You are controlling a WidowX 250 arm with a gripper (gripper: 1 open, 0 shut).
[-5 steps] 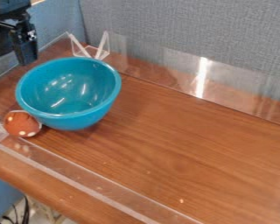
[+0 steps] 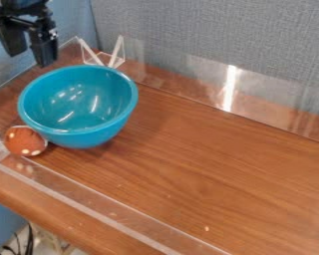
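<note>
A teal bowl (image 2: 89,105) sits upright on the left part of the wooden table. An orange round object with pale spots (image 2: 25,140) lies just in front of it at the lower left, close to its side. My black gripper (image 2: 29,55) is at the top left, raised behind and to the left of the bowl, open, with nothing seen between its fingers; its upper part is cut off by the frame.
Clear plastic walls (image 2: 229,88) border the table (image 2: 215,169), with white brackets at the left corners. The middle and right of the table are bare. Cables show below the front edge at bottom left.
My gripper has shifted slightly near the top left corner. The bowl and the orange object look unchanged.
</note>
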